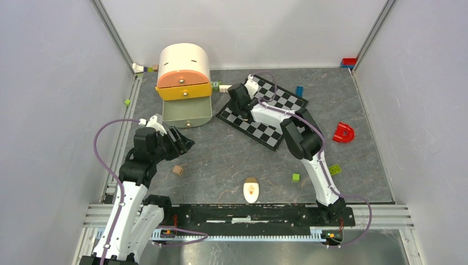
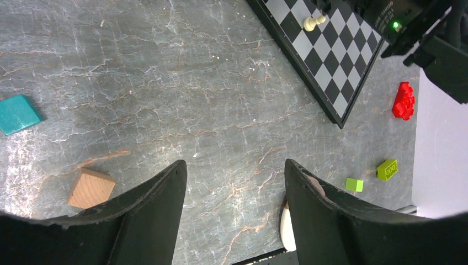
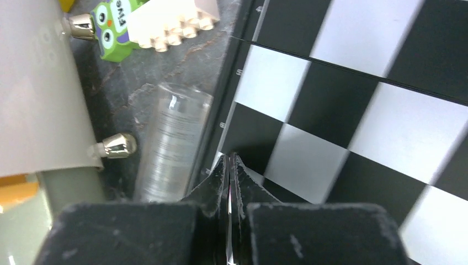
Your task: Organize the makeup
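A white cabinet (image 1: 184, 59) with an orange drawer and a yellow drawer stands at the back left; its lowest, grey-green drawer (image 1: 187, 113) is pulled out and looks empty. In the right wrist view, a clear ribbed cylinder (image 3: 174, 141) lies between the cabinet and the checkered board (image 3: 312, 160). My right gripper is shut at the board's left edge, with nothing visible between its fingers. A white oval item with a brown end (image 1: 251, 190) rests near the front edge. My left gripper hangs open and empty above bare table, just in front of the open drawer.
Beside the cabinet are a green owl block (image 3: 115, 27) and a white studded brick (image 3: 171, 25). A wooden block (image 1: 177, 170), a red piece (image 1: 343, 132) and green blocks (image 1: 334, 169) lie scattered. The middle front is mostly clear.
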